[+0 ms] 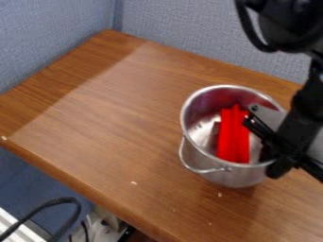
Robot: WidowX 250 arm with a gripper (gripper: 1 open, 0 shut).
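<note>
A steel pot (202,118) with a wire handle stands on the right half of the wooden table, with a red object (232,137) lying inside it. My black gripper (275,142) is at the pot's right rim, mostly cut off by the frame's right edge. Its fingers are too dark and hidden to tell how they stand.
The wooden table (108,113) is clear to the left and behind the pot. Grey padded walls border the back and left. Black cables (57,203) and some hardware sit below the table's front left edge.
</note>
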